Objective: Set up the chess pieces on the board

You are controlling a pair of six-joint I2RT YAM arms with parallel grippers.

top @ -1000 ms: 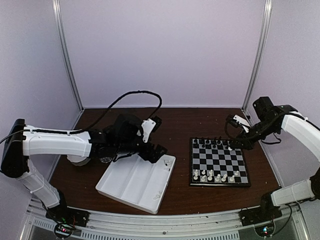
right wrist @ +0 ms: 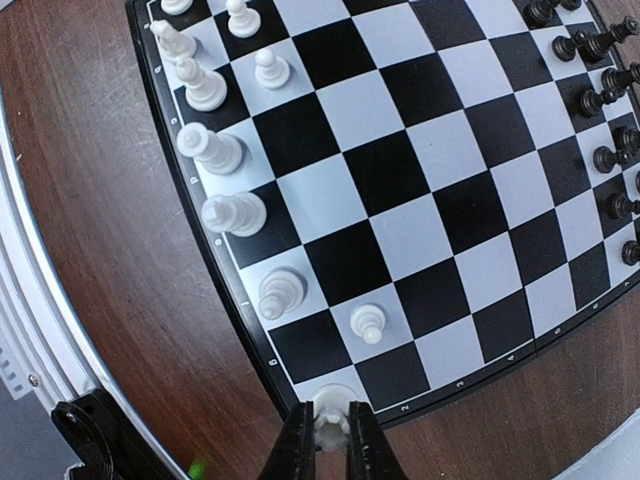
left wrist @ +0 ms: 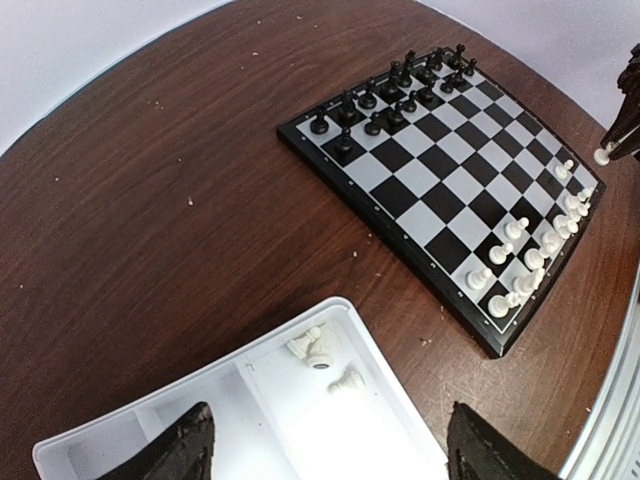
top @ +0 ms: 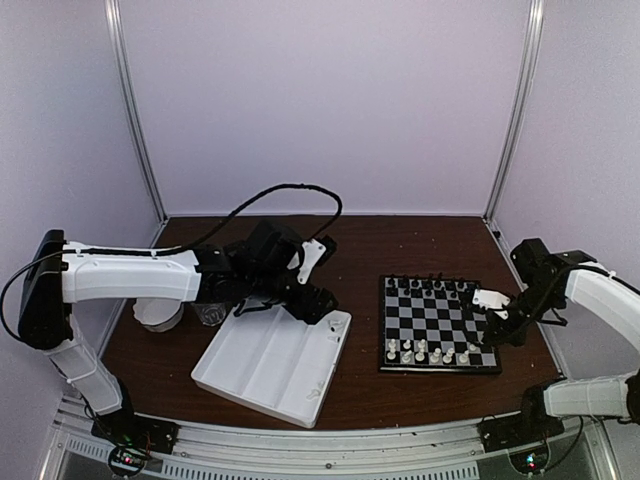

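Observation:
The chessboard [top: 430, 320] has black pieces along its back and white pieces along the front. In the right wrist view my right gripper is shut on a white piece [right wrist: 334, 395] at the board's near edge, beside a white pawn [right wrist: 368, 322]. My left gripper hangs over the white tray [left wrist: 230, 445], its fingers apart; a few white pieces [left wrist: 348, 382] lie in one compartment there.
Round containers [top: 157, 312] stand at the left, beside the tray's back end. Wooden table [left wrist: 170, 250] lies around board and tray. Walls and metal rails border the table.
My right gripper has come lower and toward the board's near right. My left gripper has moved slightly right over the tray.

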